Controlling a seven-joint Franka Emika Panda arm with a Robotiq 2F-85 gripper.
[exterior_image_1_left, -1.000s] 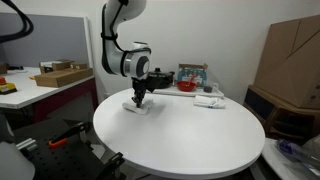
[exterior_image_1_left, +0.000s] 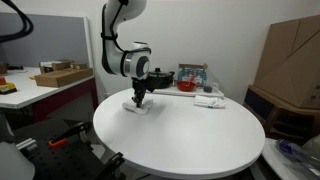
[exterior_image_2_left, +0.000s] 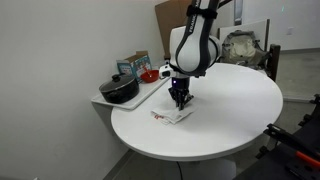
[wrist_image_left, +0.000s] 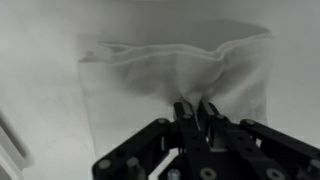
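Observation:
A white cloth (wrist_image_left: 130, 100) lies on the round white table (exterior_image_1_left: 190, 135). In the wrist view its near middle is pinched up into a fold between the fingertips of my gripper, which is shut on it. The rest of the cloth lies rumpled around the pinch, with folds running into it. From the second exterior view, the gripper (exterior_image_2_left: 181, 104) points straight down at the cloth (exterior_image_2_left: 172, 115), which stays on the table close to its edge.
A black pot (exterior_image_2_left: 120, 89) stands on a white tray behind the table, with a red bowl (exterior_image_2_left: 150, 76) near it. Another white folded item (exterior_image_1_left: 209, 101) lies at the table's far side. The table's middle and right are clear.

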